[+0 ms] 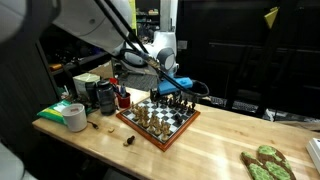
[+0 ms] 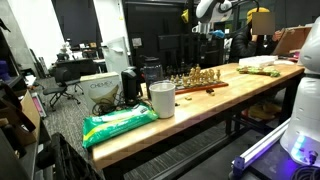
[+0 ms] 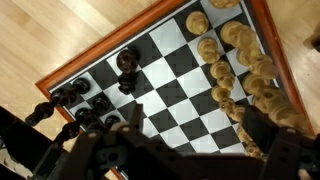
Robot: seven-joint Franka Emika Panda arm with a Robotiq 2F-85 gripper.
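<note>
A wooden chessboard [image 1: 158,122] lies on the table with dark and light pieces on it. In the wrist view, dark pieces [image 3: 85,105] line the left side and light brown pieces [image 3: 240,60] crowd the right. One dark piece [image 3: 127,70] stands forward of its row, toward the upper left. My gripper is open above the board, its two dark fingers wide apart with checkered squares between them. No piece shows in its grasp. From outside, the gripper [image 1: 178,85] hangs over the far part of the board.
A white mug [image 1: 75,117], dark containers [image 1: 106,95] and a red cup [image 1: 123,100] stand left of the board. A small dark piece [image 1: 129,141] lies off its near edge. Green patterned cloth [image 1: 267,163] lies at the right; the tabletop between is clear.
</note>
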